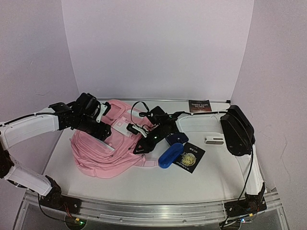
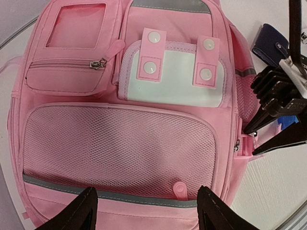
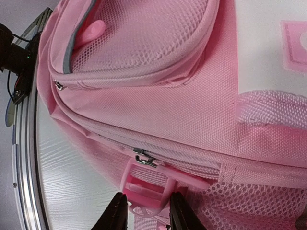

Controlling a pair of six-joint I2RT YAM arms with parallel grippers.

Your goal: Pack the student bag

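A pink backpack lies at the left of the table, its mesh pocket and white-flapped pocket facing up. Over the mesh pocket, my left gripper stands wide open, with nothing held between its fingers. My right gripper is at the bag's right side, its fingers parted. A pink zipper pull loop lies just ahead of and between those fingers, on the side zipper. Whether a finger touches the loop, I cannot tell. The right gripper's fingers also show beside the bag's edge.
Right of the bag lie a blue case, a black book partly under it, and a dark wallet-like item. Farther off are another book and a small white item. The table's front right is clear.
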